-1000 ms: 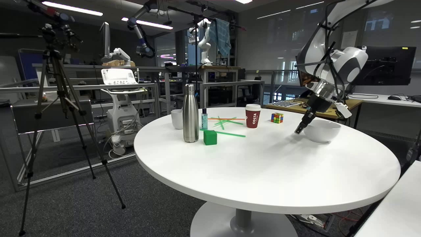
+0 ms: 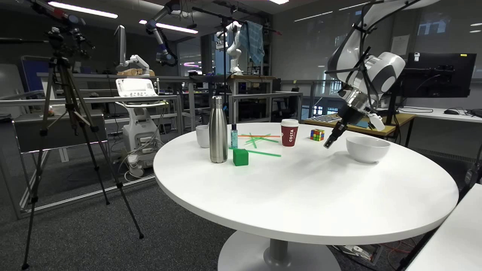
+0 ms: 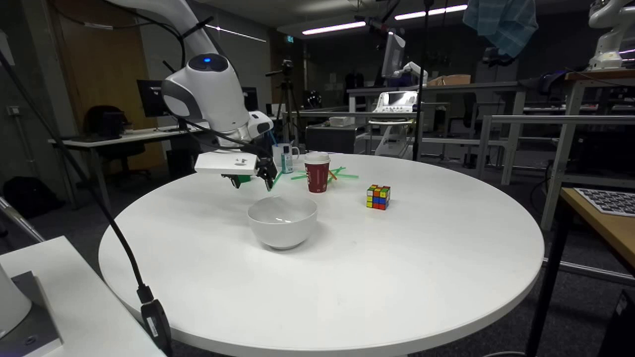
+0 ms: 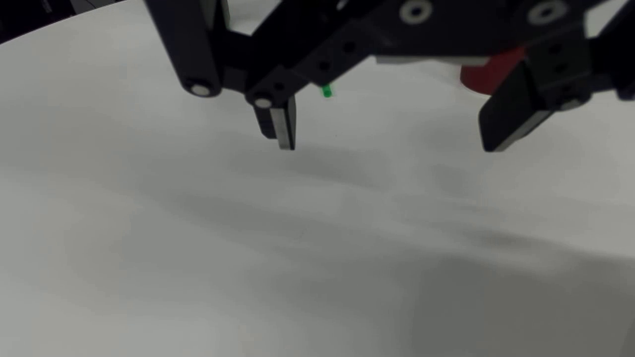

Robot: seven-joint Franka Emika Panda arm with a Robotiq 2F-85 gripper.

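My gripper is open, its two fingers wide apart and only bare white table showing between them. In exterior view 1 it tilts down above the round table [image 2: 289, 198], just left of the white bowl [image 2: 368, 149]. From exterior view 2 the bowl [image 3: 283, 221] looks empty where its inside shows. A red Costa cup [image 2: 289, 133] with a white lid stands upright to the left of the gripper. Beyond lie a Rubik's cube [image 2: 317, 134], a green block [image 2: 240, 157] and several green straws [image 2: 260, 153] with an orange one [image 2: 258, 136].
A tall steel bottle [image 2: 218, 131] stands at the left, close to a small blue bottle [image 2: 234, 136] and a white mug [image 2: 203, 136]. The front half of the table is clear. A black cable [image 3: 113, 220] hangs across exterior view 2.
The arm has moved left and a little upward, away from the bowl. Objects on the table have stayed where they were.
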